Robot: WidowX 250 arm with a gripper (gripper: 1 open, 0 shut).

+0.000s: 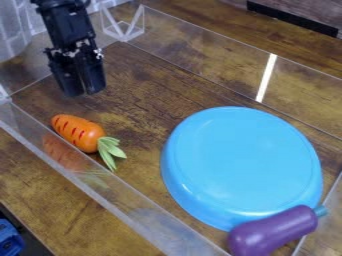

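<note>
An orange toy carrot with pale green leaves lies on the wooden floor of a clear-walled box, at the left near the front wall, leaves toward the lower right. Above and behind it, at the upper left, the black gripper hangs apart from the carrot, its fingers pointing down; nothing orange shows between them, and they sit close together.
A large blue upturned dish or disc fills the right side, with a purple eggplant at its lower right edge. Clear walls border the box. The middle and back of the floor are clear.
</note>
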